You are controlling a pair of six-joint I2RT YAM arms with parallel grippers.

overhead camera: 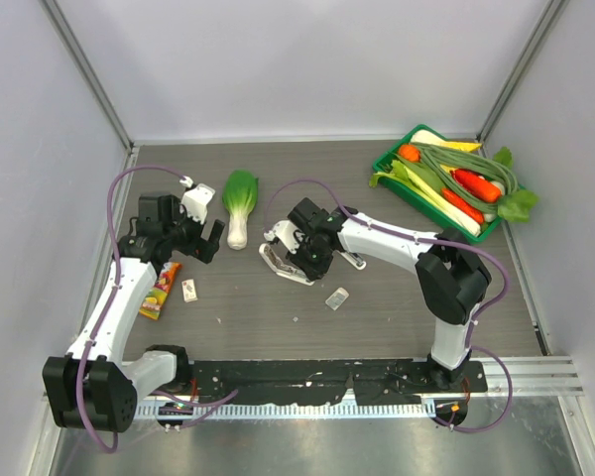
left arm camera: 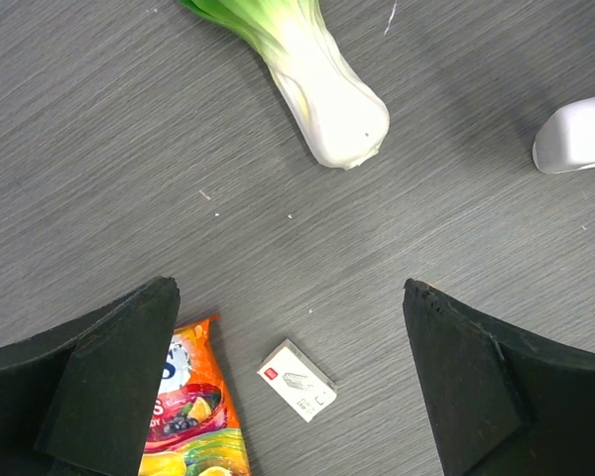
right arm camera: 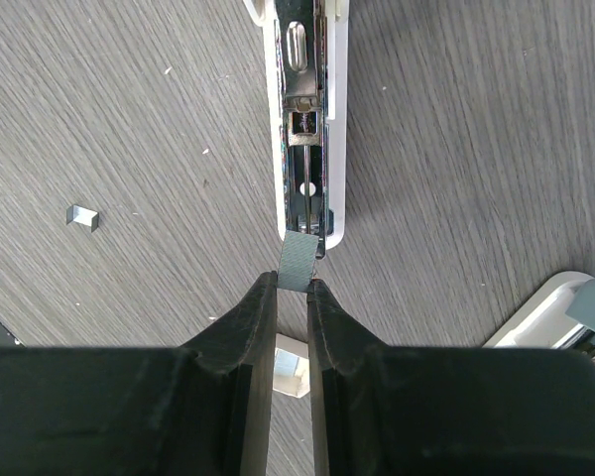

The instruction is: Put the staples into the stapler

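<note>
In the right wrist view the opened stapler [right arm camera: 338, 169] lies with its metal magazine [right arm camera: 305, 149] bared. A short grey strip of staples [right arm camera: 297, 260] is pinched at its near end between the fingertips of my right gripper. Its far end reaches the near end of the magazine; whether it sits inside the channel I cannot tell. From above, that gripper hides part of the stapler [overhead camera: 288, 271]. My left gripper [overhead camera: 212, 241] hangs open and empty, left of the leek, well away from the stapler.
A leek [overhead camera: 239, 208], a small white box [overhead camera: 188, 291] and an orange snack bag [overhead camera: 159, 290] lie on the left. An open staple box [overhead camera: 337, 298] is near the right gripper. A vegetable basket [overhead camera: 380, 165] stands at the back right; a small staple piece [right arm camera: 83, 217] lies loose.
</note>
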